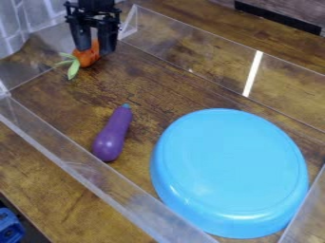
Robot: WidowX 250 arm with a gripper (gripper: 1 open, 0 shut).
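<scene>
The dark gripper (94, 32) is at the top left of the camera view, over an orange carrot (86, 55) with a pale green top, partly hidden behind its fingers. Whether the fingers are open or shut on the carrot is unclear. A purple eggplant (112, 131) lies on the wooden floor of the clear-walled enclosure, lower left of centre.
A large blue upturned bowl or lid (227, 171) fills the lower right. Clear walls border the wooden surface (178, 85). The middle is mostly clear. A small blue object (8, 226) sits outside at the bottom left.
</scene>
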